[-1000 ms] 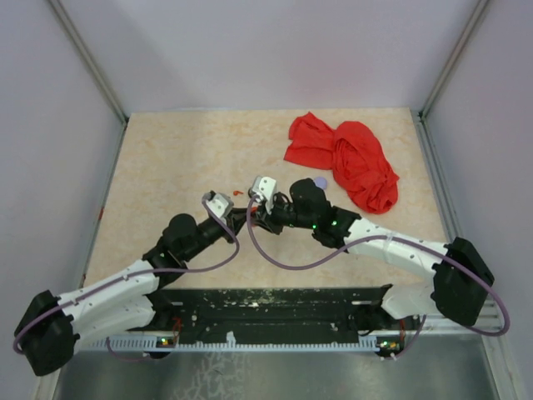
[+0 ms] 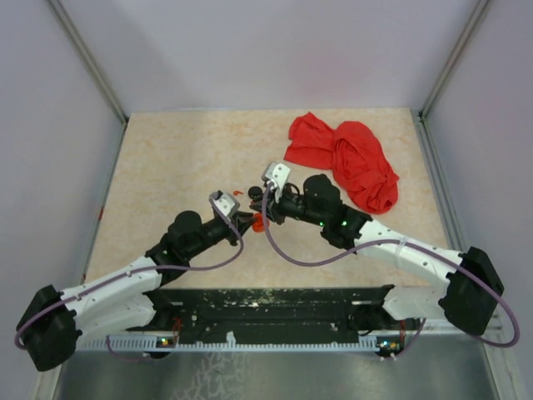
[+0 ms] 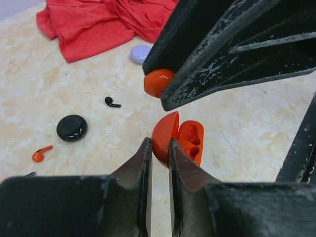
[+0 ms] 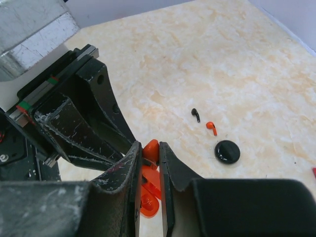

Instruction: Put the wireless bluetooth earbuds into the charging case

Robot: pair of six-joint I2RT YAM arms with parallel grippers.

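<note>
My left gripper is shut on the red charging case, whose open side shows empty hollows. Above it my right gripper is shut on a red earbud, held apart from the case. In the top view the two grippers meet near the middle of the board. On the table lie a red earbud with its stem and a small black earbud, beside a round black case.
A crumpled red cloth lies at the back right, with a lilac round object near it. The left and back of the board are mostly clear. A dark edge runs along the front.
My right gripper has moved a little up and to the right in the top view, away from the left one. The left gripper has shifted only slightly.
</note>
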